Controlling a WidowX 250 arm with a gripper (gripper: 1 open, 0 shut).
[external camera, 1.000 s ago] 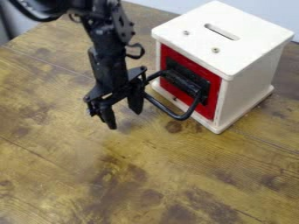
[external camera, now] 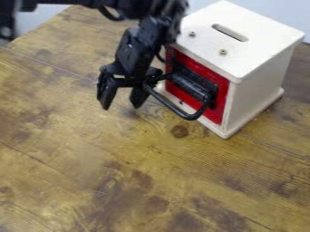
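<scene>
A white wooden box [external camera: 256, 72] with a slot on top and a red front panel [external camera: 213, 114] stands at the right. A black metal door piece with a looped handle [external camera: 188, 113] sticks out from the panel toward the lower left. My black gripper [external camera: 121, 92] hangs just left of the box, beside the handle's left end, its fingers pointing down and apart. Nothing shows between the fingers.
The wooden table [external camera: 97, 172] is clear in front and to the left. A pale wall shows behind the table at the top edge.
My gripper moved up over the last second to where it is now. The box looks unchanged.
</scene>
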